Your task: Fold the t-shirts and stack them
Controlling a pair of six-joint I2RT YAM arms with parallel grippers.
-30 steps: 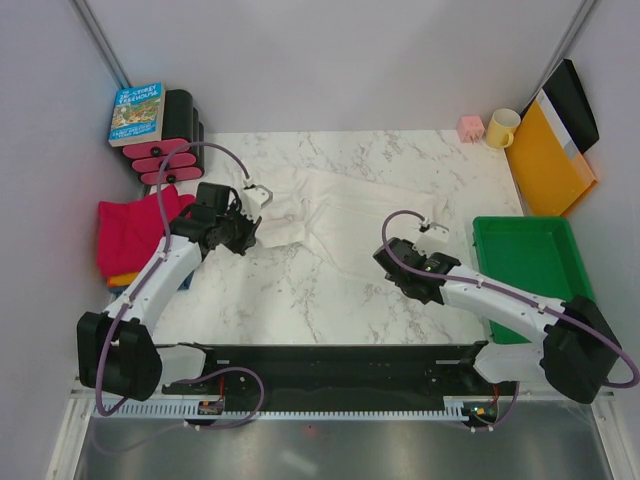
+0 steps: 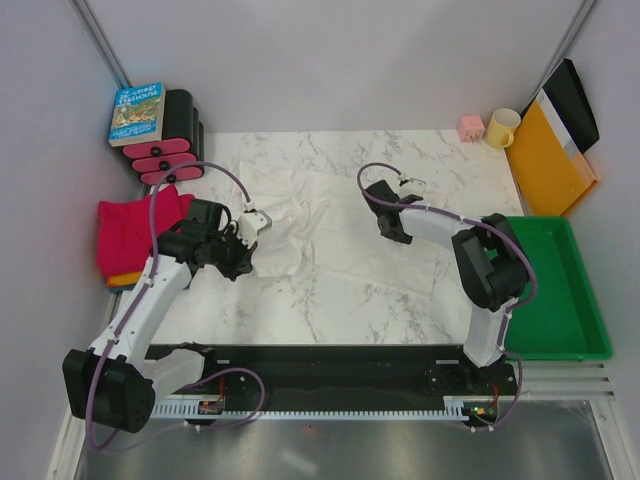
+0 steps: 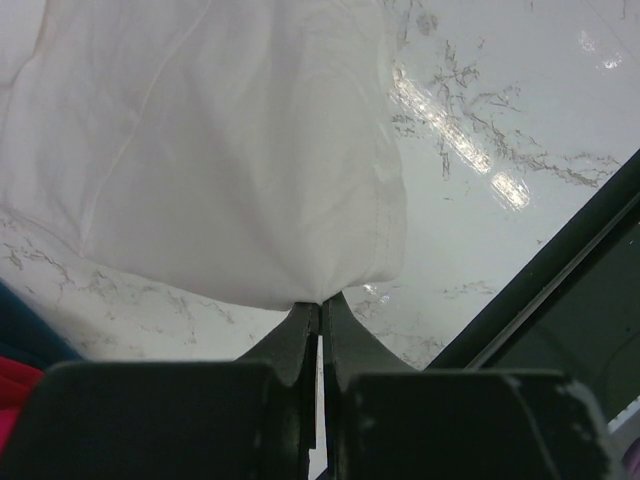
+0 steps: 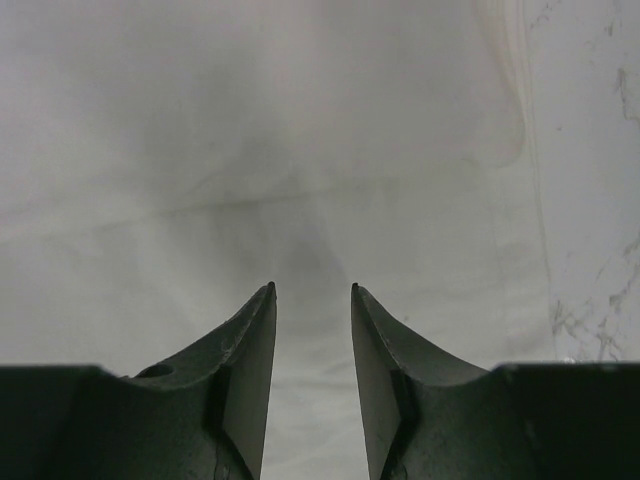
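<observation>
A white t-shirt point(image 2: 345, 225) lies spread on the marble table, its left part rumpled. In the left wrist view my left gripper is shut on a gathered corner of the white shirt point(image 3: 250, 160), the cloth bunching right at its tips. My right gripper hovers over the right part of the shirt point(image 4: 420, 260), open, with only flat cloth beneath and nothing between its fingers. A layered edge of fabric runs across that right wrist view. To the left sits a stack of folded red shirts point(image 2: 125, 235), with yellow and blue ones below.
An empty green tray point(image 2: 588, 340) stands at the right. A book point(image 2: 137, 115) and dark boxes are at the back left. A yellow mug point(image 2: 502, 128), a pink block point(image 2: 470, 128) and an orange folder point(image 2: 545, 160) line the back right. Bare table point(image 2: 330, 315) shows in front.
My right arm has swung in from the right, and its gripper has moved back and slightly left over the shirt. The left gripper has shifted slightly toward the front with the cloth corner.
</observation>
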